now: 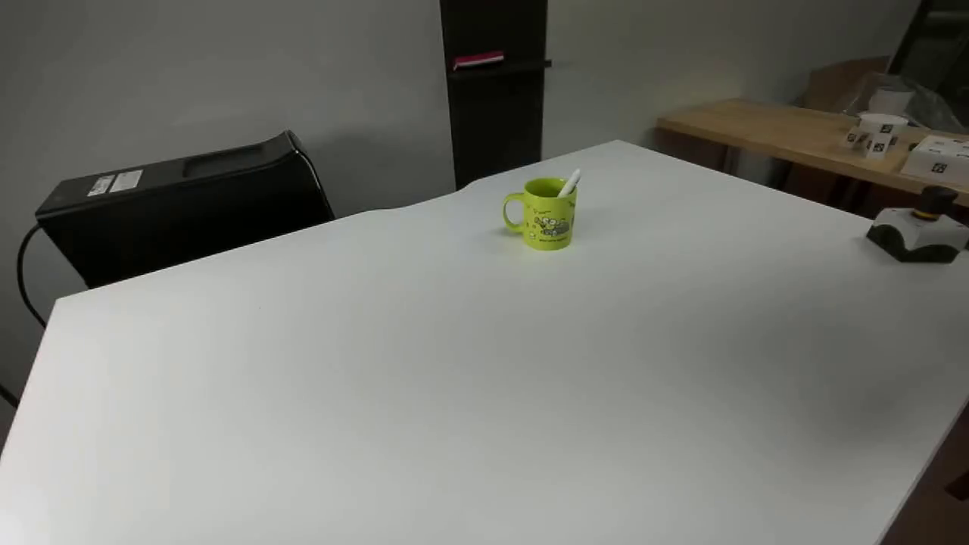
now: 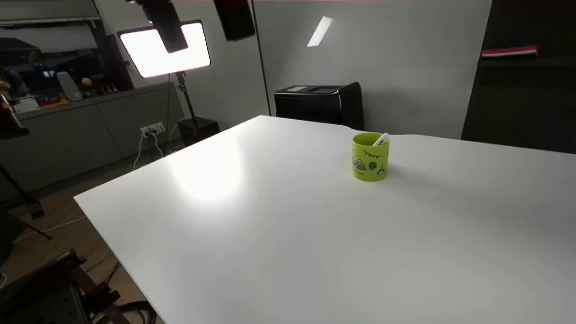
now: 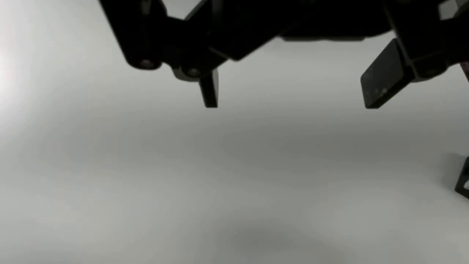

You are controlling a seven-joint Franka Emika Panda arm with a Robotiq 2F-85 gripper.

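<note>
A lime-green mug (image 1: 547,222) stands upright near the far edge of the white table (image 1: 436,381), its handle to the left in exterior view 1. A white marker-like stick (image 1: 569,185) leans out of its mouth, its lower part hidden inside. Exterior view 2 shows the same mug (image 2: 370,159) right of centre. High above the table, my gripper (image 2: 208,46) hangs at the top of that view, well apart from the mug. In the wrist view the gripper is open, with only bare tabletop beyond its widely spaced fingers.
At the table's right edge sits a small white-and-black box with a dark knob (image 1: 919,235). A black bin-like case (image 1: 191,204) stands behind the far left edge. A wooden side table (image 1: 754,132) carries paper cups. Most of the white tabletop is bare.
</note>
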